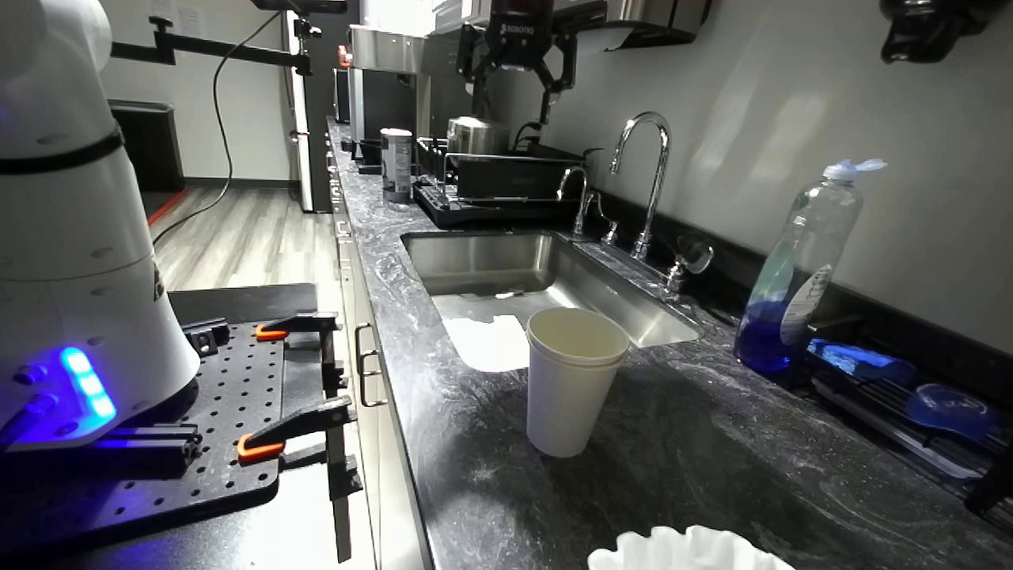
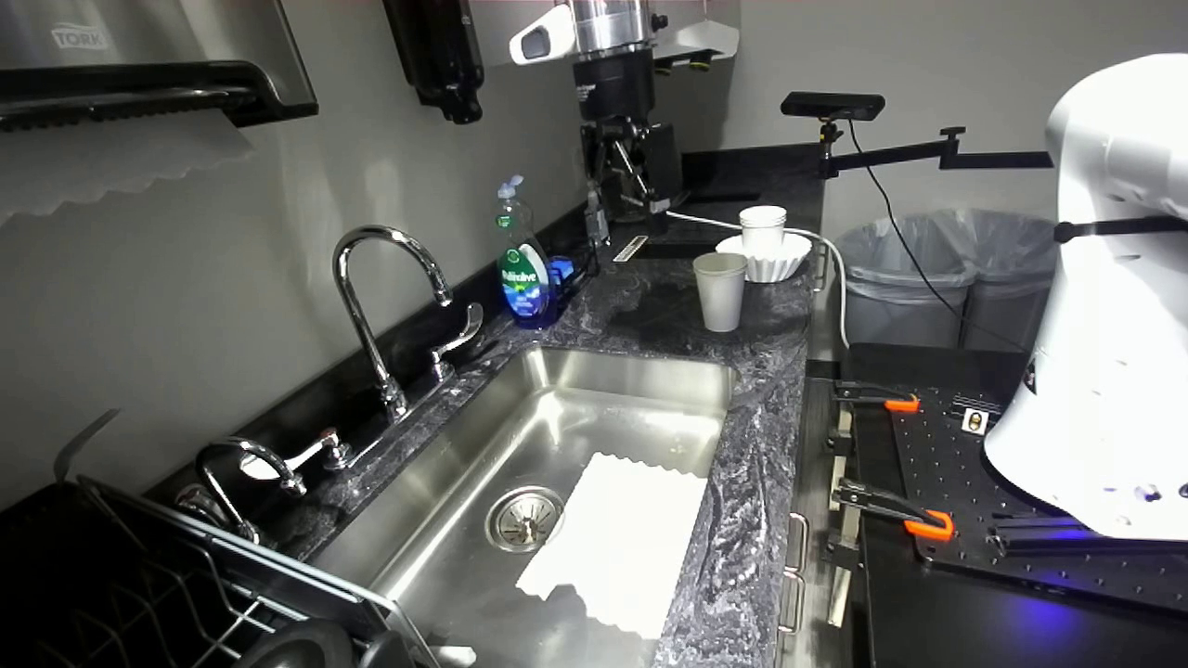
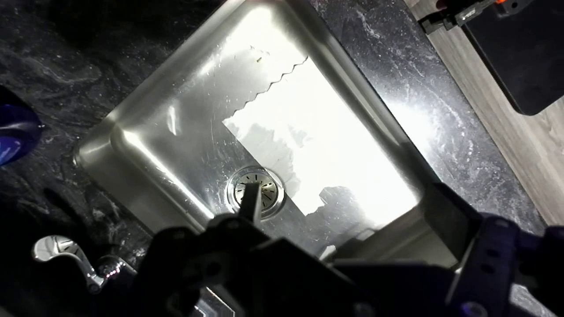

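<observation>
Above the counter, near the sink, my gripper (image 1: 513, 109) hangs pointing down with its fingers apart and nothing between them. The wrist view looks down on the steel sink (image 3: 174, 153), the fingers (image 3: 252, 200) spread wide over its lower part. A white paper towel (image 3: 338, 137) with a jagged edge lies flat in the sink, beside the drain (image 3: 272, 205); part of it looks wet. On the counter by the sink stands a white paper cup (image 2: 721, 295), upright and away from the gripper.
A chrome faucet (image 1: 655, 180) rises at the sink's wall side. A dish soap bottle (image 1: 798, 275) stands by the wall. Past the sink sits a dish rack (image 1: 517, 177), with a can (image 1: 396, 163) nearby. A white fluted coffee filter (image 2: 788, 263) holding a small cup stands farther along the counter.
</observation>
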